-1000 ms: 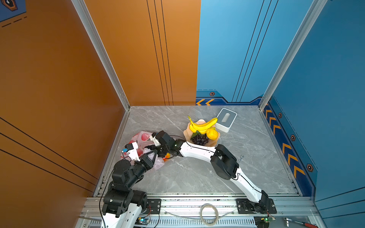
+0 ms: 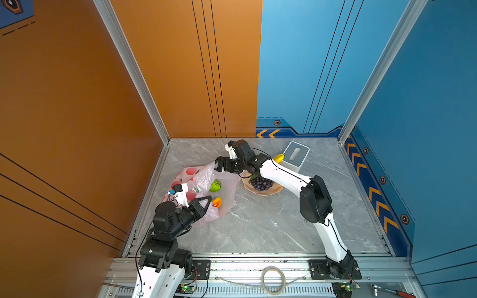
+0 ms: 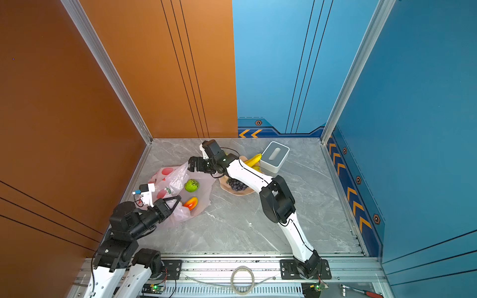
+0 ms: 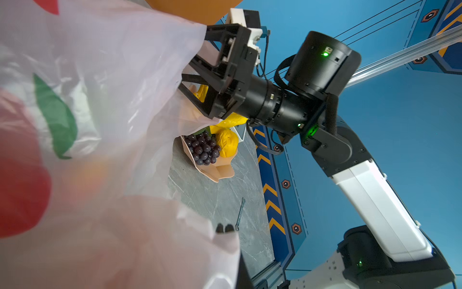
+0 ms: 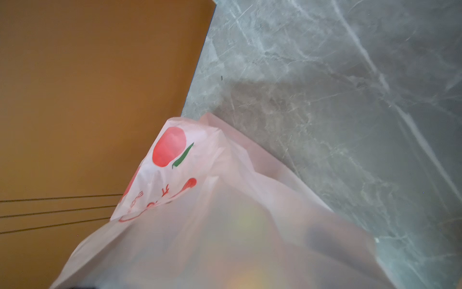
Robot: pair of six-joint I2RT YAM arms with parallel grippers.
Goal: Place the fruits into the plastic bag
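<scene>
The thin pink plastic bag [image 2: 228, 191] with red fruit prints lies spread at the left, its film raised toward both grippers. A green fruit [image 3: 191, 185] and an orange-yellow fruit [image 3: 189, 203] rest at the bag. My left gripper [image 2: 207, 199] is shut at the near edge of the film, which covers most of its fingers in the left wrist view. My right gripper is open, and the bag's film reaches up to its fingers. In a tan bowl [image 4: 211, 173] are dark grapes [image 2: 261, 183], bananas [image 2: 278, 158] and a round yellow fruit [image 4: 227, 143]. Film hides the right fingertips in the right wrist view.
A white lidded box [image 2: 297, 154] stands behind the bowl on the right. The right forearm passes over the bowl. A wrench [image 4: 241, 212] lies on the grey table, whose front middle is clear.
My right gripper has moved up and back from the bag's mouth, and film has risen with it. The green fruit is uncovered. The left arm has barely moved.
</scene>
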